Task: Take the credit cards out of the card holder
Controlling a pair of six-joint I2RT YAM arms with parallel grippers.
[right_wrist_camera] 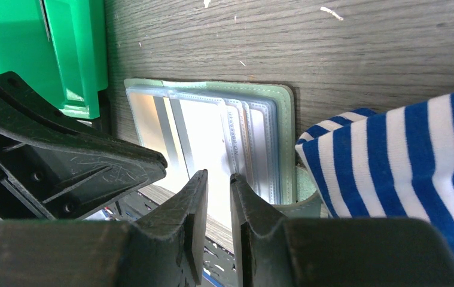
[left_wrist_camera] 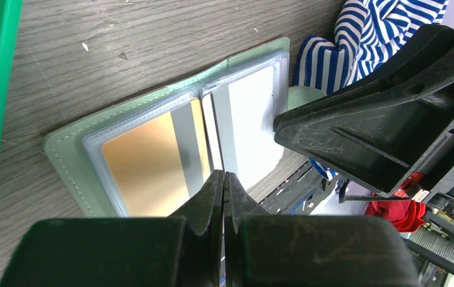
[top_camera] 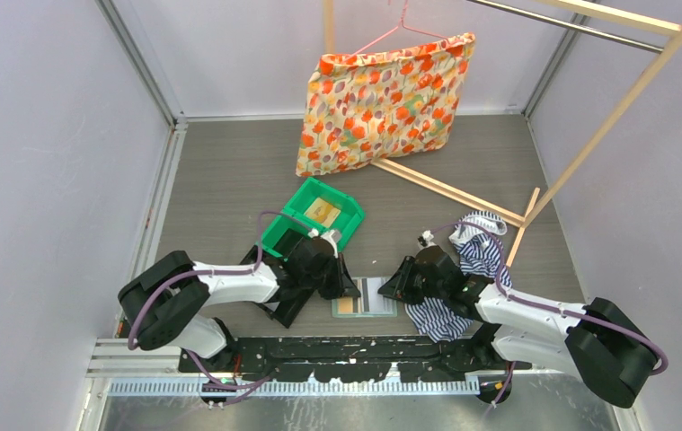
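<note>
The pale green card holder (top_camera: 365, 314) lies spread flat on the floor between both grippers. Its left sleeve shows a gold card (left_wrist_camera: 146, 167) with a grey stripe, and a white card (left_wrist_camera: 254, 113) with a grey band sits in the clear sleeve beside it. My left gripper is shut over the holder's middle, with nothing visible between its fingers. My right gripper is open slightly over the white sleeve, near several stacked clear sleeve edges (right_wrist_camera: 254, 131) at the holder's right side. Whether its fingertips touch the sleeves is hard to tell.
A green box (top_camera: 341, 199) with a gold card (top_camera: 322, 212) inside stands behind the left arm. Striped cloth (top_camera: 474, 254) lies close by the holder's right end. A wooden rack (top_camera: 449, 190) holds a floral cloth (top_camera: 389, 103) at the back. Bare floor lies behind the holder.
</note>
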